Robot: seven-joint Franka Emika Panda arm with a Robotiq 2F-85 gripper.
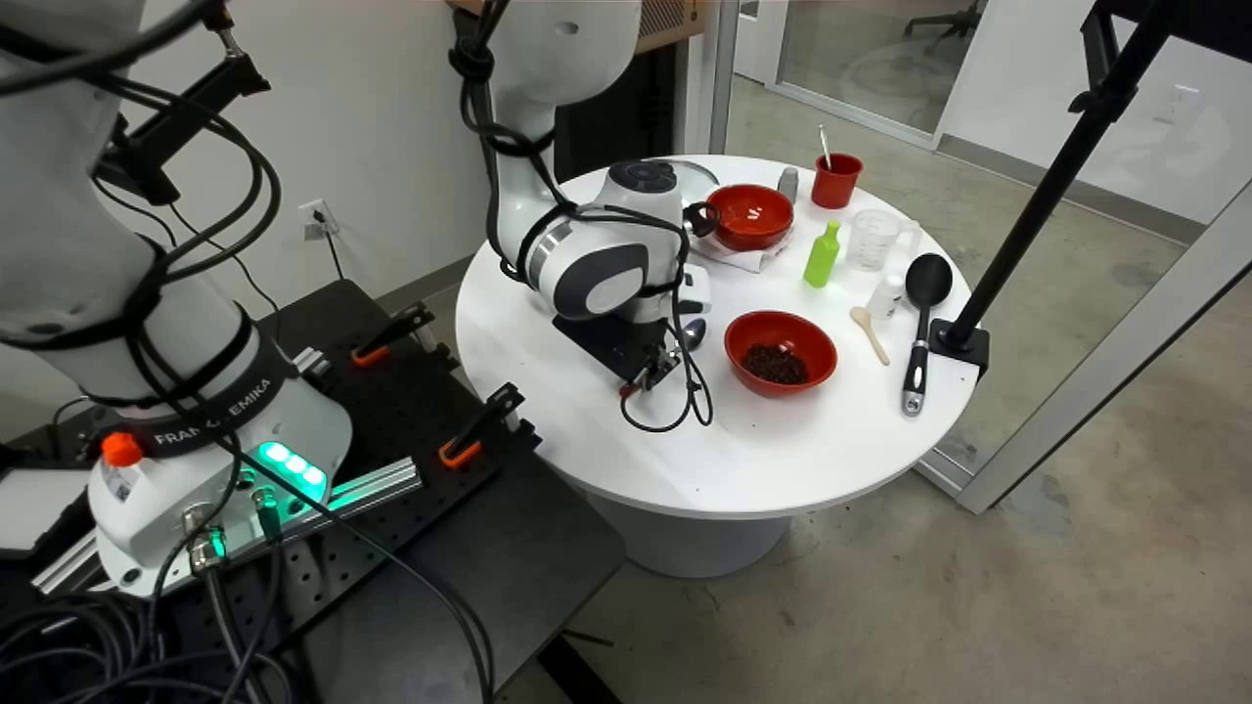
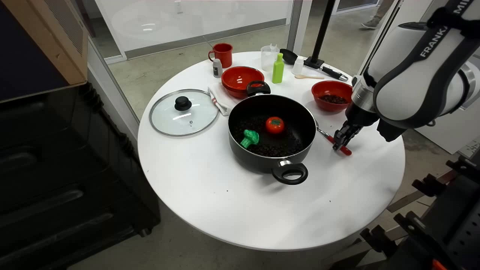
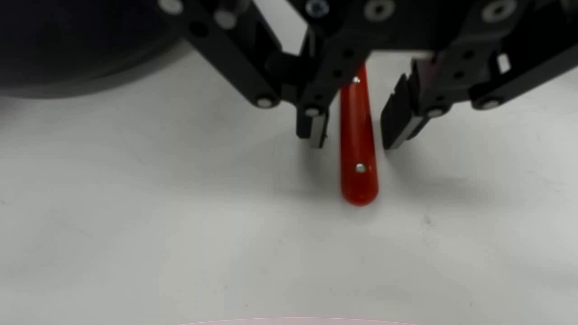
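A red-handled spoon lies on the white table beside the dark pot (image 2: 252, 155); its red handle (image 3: 358, 141) fills the middle of the wrist view. My gripper is part open around the handle, one finger (image 3: 314, 122) on each side, with a gap showing to left and right. In exterior view 2 the gripper (image 2: 340, 141) is down at the handle's outer part, close to the tabletop. The metal spoon head (image 1: 693, 333) shows just past the gripper in exterior view 1. In the pot are a tomato (image 2: 275, 125), green broccoli (image 2: 249, 138) and dark beans.
A red bowl of dark beans (image 1: 782, 352) stands near the gripper. Farther back are a green bottle (image 2: 278, 69), stacked red bowls (image 2: 242, 80), a red mug (image 2: 222, 55) and a black ladle (image 1: 928, 287). A glass lid (image 2: 168, 114) lies at the left. The table's front is clear.
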